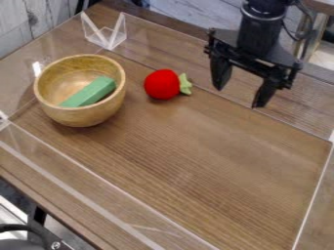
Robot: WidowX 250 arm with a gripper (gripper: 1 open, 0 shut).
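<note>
The black robot gripper (241, 80) hangs over the upper right of the wooden table, pointing down with its two fingers apart and nothing visible between them. A red object with a green top (162, 84), like a tomato or strawberry toy, lies left of it. Further left, a tan bowl (81, 115) holds a green oblong object (94, 90).
A clear V-shaped piece (102, 29) stands near the upper left edge of the table (170, 176). The middle and front of the table are clear. Dark cables lie at the lower left corner, off the tabletop.
</note>
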